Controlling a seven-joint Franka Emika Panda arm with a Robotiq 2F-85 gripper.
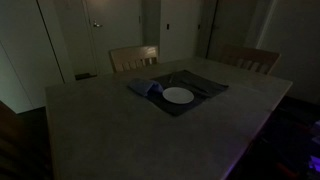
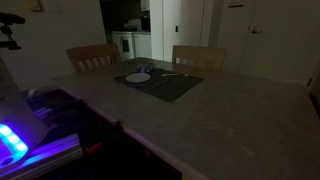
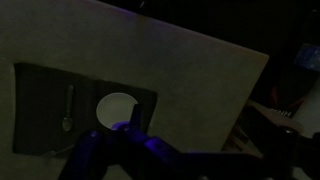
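The room is very dim. On the table lies a dark placemat [image 1: 205, 92] bearing a round white plate [image 1: 178, 95], a crumpled bluish cloth [image 1: 143, 86] at its edge beside the plate. In the wrist view the plate [image 3: 117, 110] and placemat [image 3: 38, 90] are at the left, with a thin piece of cutlery [image 3: 68, 108] on the mat. Dark parts of my gripper fill the bottom of that view, partly overlapping the mat's corner. Whether the gripper is open or shut is lost in shadow, and nothing held can be made out.
Wooden chairs [image 1: 135, 57] stand along the table's far side. The lit blue arm base [image 2: 12, 140] is at the left of exterior view 2. Dark clutter [image 3: 308, 57] shows beyond the table edge.
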